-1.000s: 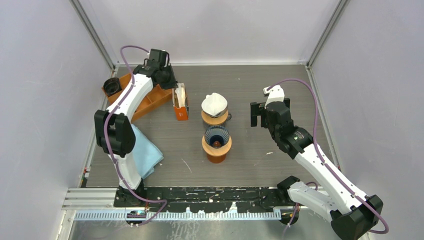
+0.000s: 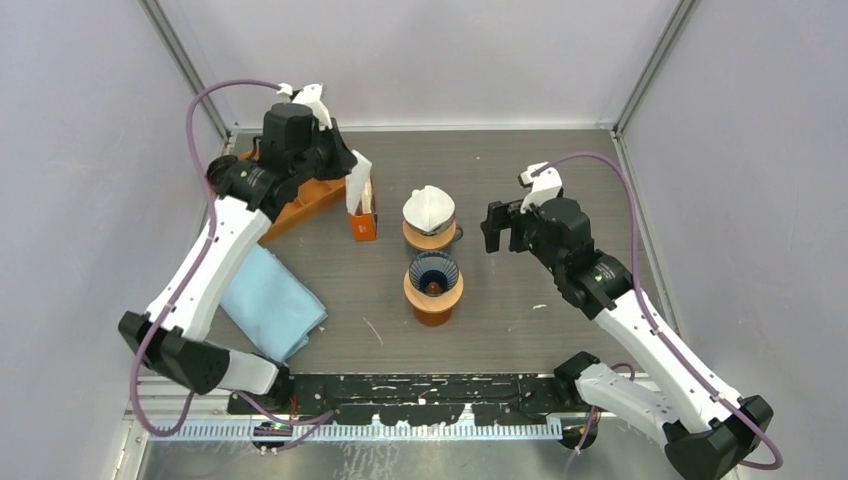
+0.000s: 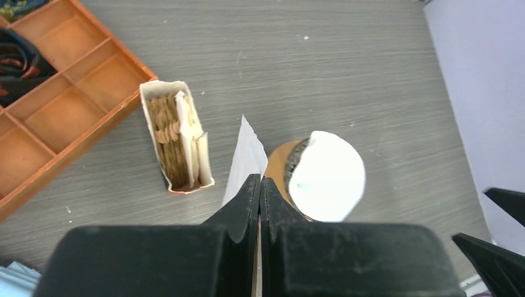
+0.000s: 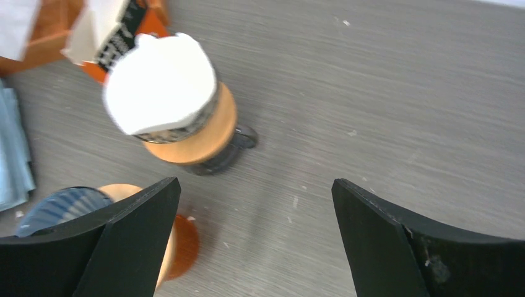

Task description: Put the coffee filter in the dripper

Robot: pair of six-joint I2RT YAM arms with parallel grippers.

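A white paper coffee filter (image 2: 357, 178) hangs from the tips of my left gripper (image 2: 352, 163), which is shut on it. In the left wrist view that filter (image 3: 248, 158) stands up just beyond the closed fingers (image 3: 251, 201). The dark blue ribbed dripper (image 2: 433, 270), set in a wooden collar, looks empty in the top view. Behind it, a second wooden-collared vessel has a white filter (image 2: 429, 208) in its top. To the right of both, my right gripper (image 2: 497, 228) is open, with bare table between its fingers.
An orange box (image 2: 363, 224) of filters stands below the held filter, beside an orange compartment tray (image 2: 303, 205). A folded blue cloth (image 2: 272, 302) lies at the left. Table space on the right is clear.
My left gripper has risen from the filter box, and a white filter now hangs from it clear of the box. The right gripper has shifted slightly left, toward the vessels.
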